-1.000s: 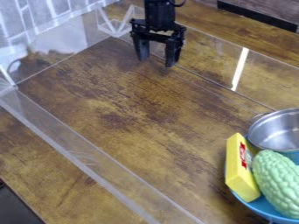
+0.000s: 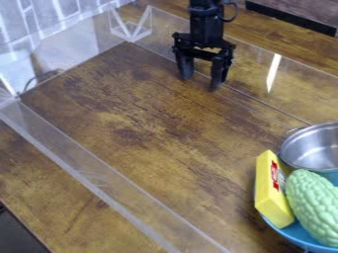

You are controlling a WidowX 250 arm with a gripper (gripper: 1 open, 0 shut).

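My gripper (image 2: 204,61), black, hangs at the top centre over the back edge of the wooden table, its two fingers pointing down and standing apart, with nothing visible between them. At the lower right a blue bowl (image 2: 284,231) holds a yellow box (image 2: 271,190) and a pale green corn-like or melon-like item (image 2: 313,208). A metal pot (image 2: 311,148) sits just behind them at the right edge.
Clear plastic walls (image 2: 93,183) border the table on the left and along the back. The middle and left of the wooden surface (image 2: 132,128) are bare.
My gripper has shifted to the right along the back of the table and slightly downward. The objects at the lower right have not moved.
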